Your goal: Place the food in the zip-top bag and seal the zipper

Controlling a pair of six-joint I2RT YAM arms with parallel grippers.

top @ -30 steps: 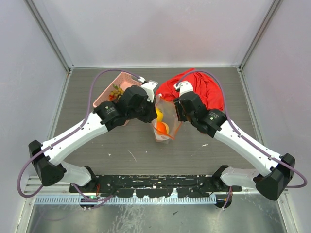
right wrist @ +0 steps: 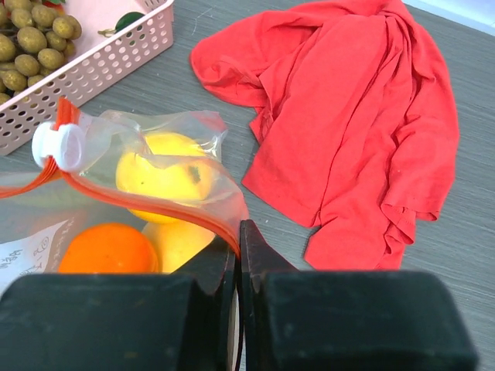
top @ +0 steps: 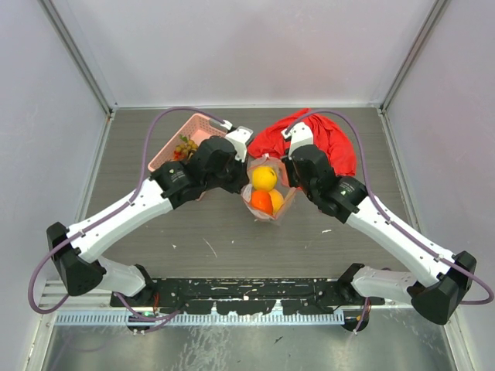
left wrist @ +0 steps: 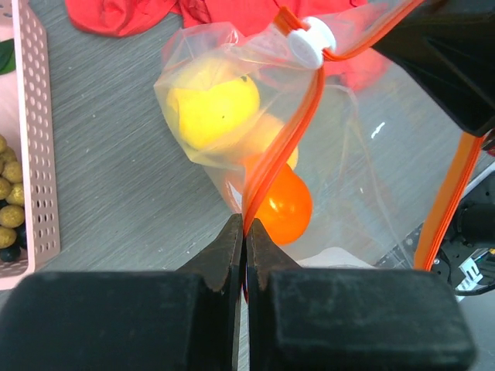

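A clear zip top bag (top: 272, 214) with an orange zipper strip (left wrist: 280, 147) and a white slider (left wrist: 312, 42) hangs between my two grippers, its mouth spread apart. Inside it lie a yellow fruit (top: 264, 178), an orange fruit (top: 261, 202) and another yellowish fruit (right wrist: 179, 245) partly hidden behind them. My left gripper is shut on one side of the bag's zipper edge. On the opposite edge, my right gripper is shut, the strip running in between its fingertips.
A pink basket (top: 166, 152) with olive-like grapes (right wrist: 35, 39) stands at the back left. A crumpled red cloth (top: 334, 143) lies behind the right gripper. The table's front middle (top: 232, 251) is clear.
My right gripper has shifted slightly right, and the bag's mouth has widened toward it. The fruits have moved a little to the right and show more clearly. The left arm has stayed put.
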